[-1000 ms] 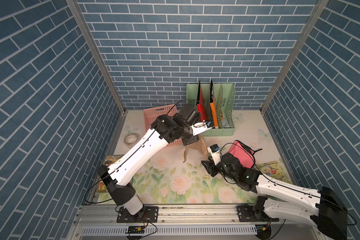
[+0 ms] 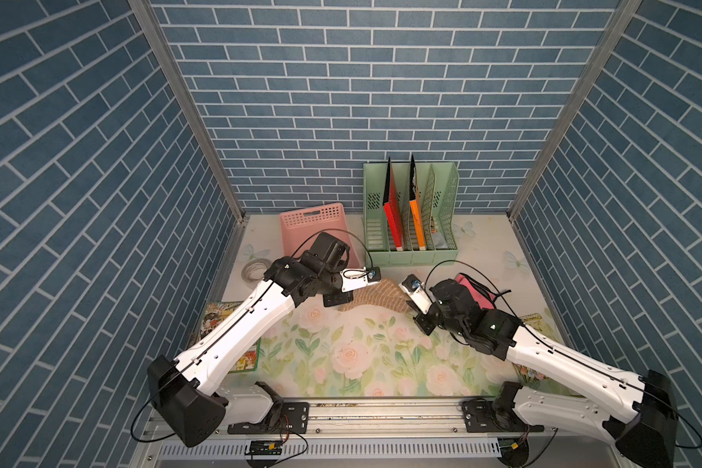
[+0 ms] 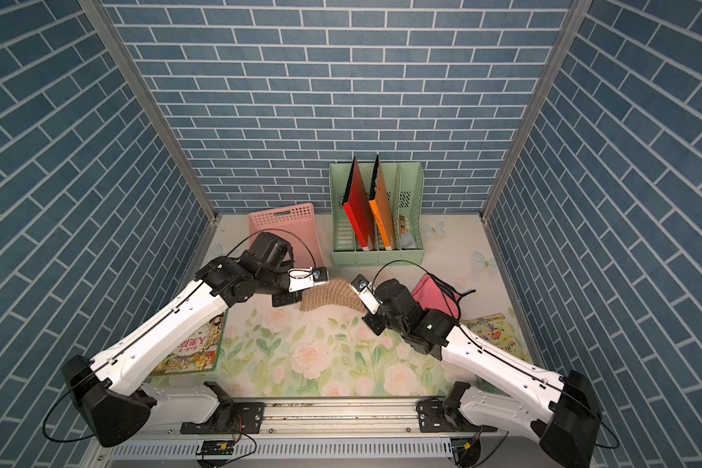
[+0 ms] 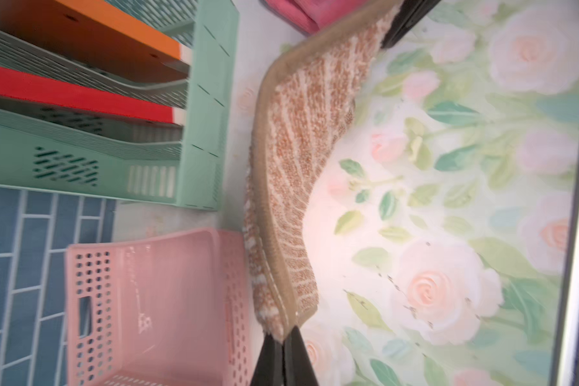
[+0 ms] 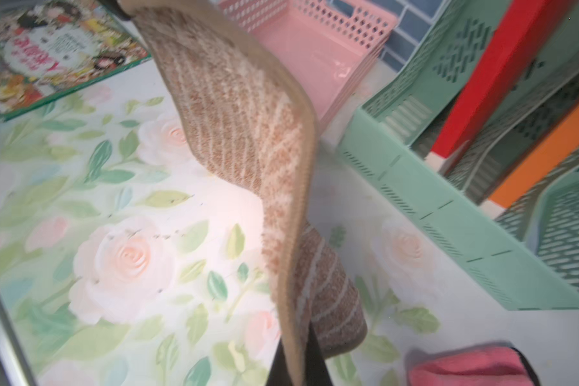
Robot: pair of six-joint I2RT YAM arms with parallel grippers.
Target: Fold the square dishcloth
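Observation:
A brown-and-tan striped dishcloth [image 2: 382,296] stretches between my two grippers over the middle of the table. My left gripper is shut on one corner; the bound edge [image 4: 261,135] curves away from it in the left wrist view. In the right wrist view my right gripper is shut on the opposite end of that edge, with a flap [image 5: 331,302] hanging beside its fingers. The cloth sags and twists between the two holds. Whether its lower part touches the table I cannot tell.
Behind the cloth stand a green file rack [image 2: 374,257] with a red and an orange folder, and a pink basket [image 3: 312,234]. A folded pink cloth [image 3: 436,296] lies right, a picture book [image 3: 199,343] left. The front flowered table is clear.
The cloth spread out between both grippers. The left gripper moved left.

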